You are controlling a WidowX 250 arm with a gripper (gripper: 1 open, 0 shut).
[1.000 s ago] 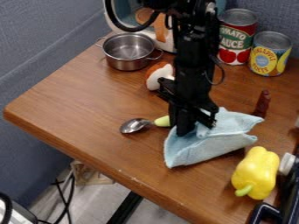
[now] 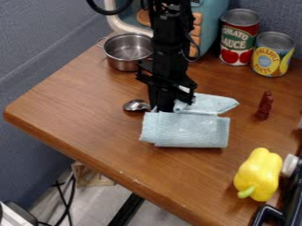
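My black gripper (image 2: 165, 99) is in the middle of the table, low over the upper left part of a light blue cloth (image 2: 184, 132), which now lies as a flatter, folded rectangle with a raised flap behind. Whether its fingers are open or shut on the cloth cannot be seen clearly. A metal spoon (image 2: 134, 105) lies just left of the gripper.
The wooden table (image 2: 77, 110) is clear at the left. A steel pot (image 2: 127, 55) stands at the back left, two cans (image 2: 237, 40) at the back right. A small brown bottle (image 2: 264, 106) and a yellow pepper (image 2: 257, 177) are on the right.
My gripper has moved left and up in the view, and the cloth has moved along with it. The cloth's near part has spread flatter, into a straighter fold.
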